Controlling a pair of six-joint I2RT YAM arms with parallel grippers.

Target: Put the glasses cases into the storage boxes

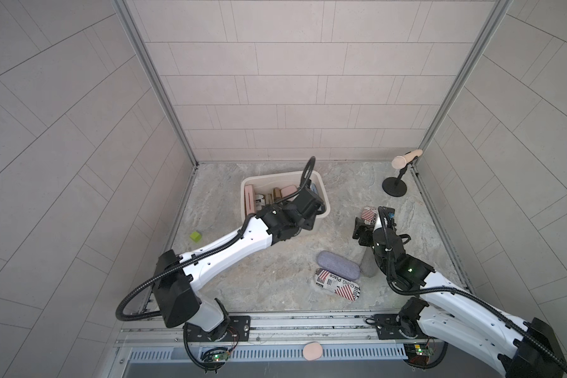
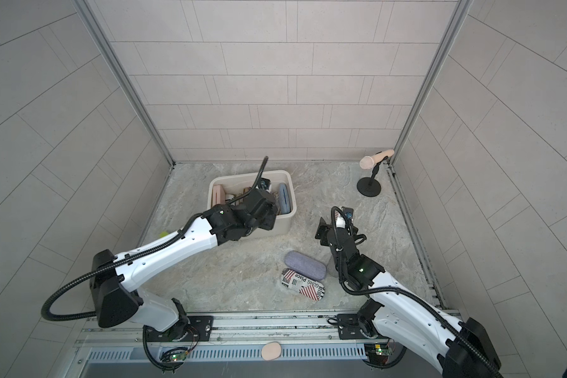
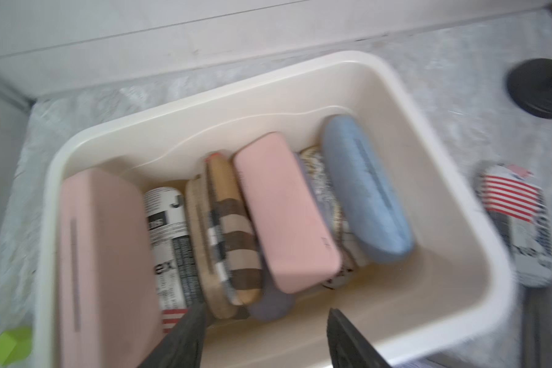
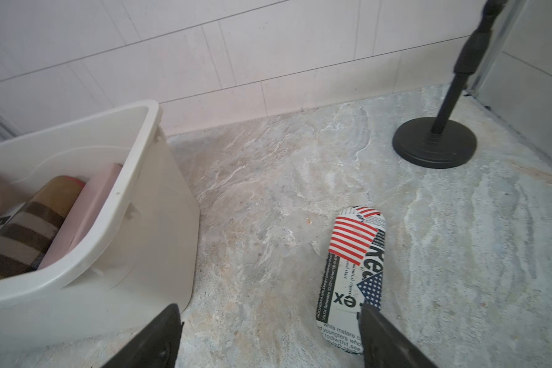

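Observation:
The cream storage box (image 3: 380,76) holds several cases: a tall pink one (image 3: 107,263) at its left end, a printed one (image 3: 167,245), a plaid one (image 3: 236,245), a second pink one (image 3: 285,211) and a blue one (image 3: 368,190). Above the box's front side, my left gripper is open and empty. A flag-print case (image 4: 352,270) lies on the table right of the box. My right gripper is open above the table, its right finger overlapping that case's lower edge in view. Nearer the front lie a purple case (image 1: 338,264) and another printed case (image 1: 337,284).
A black round-based stand (image 4: 434,144) is at the back right. Left of the box sits a small green block (image 1: 195,236). A grey object (image 1: 368,263) is partly hidden by my right arm. The table's left front is clear.

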